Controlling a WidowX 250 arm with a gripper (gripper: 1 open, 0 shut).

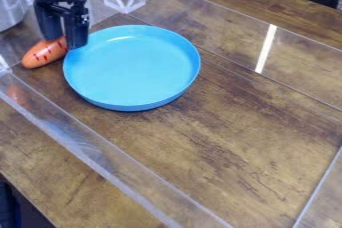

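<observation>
My black gripper (63,31) reaches down from the top left over an orange carrot (42,55), its fingers open just right of and above the carrot's upper end. A large round blue plate (132,67) lies to the right of the carrot. The lower ends of the fingers are dark and hard to make out against the plate's left edge.
The wooden table (241,142) is clear to the right and front of the plate. Transparent panels border the space along the left and right. A small white wire-like frame stands behind the gripper at the top.
</observation>
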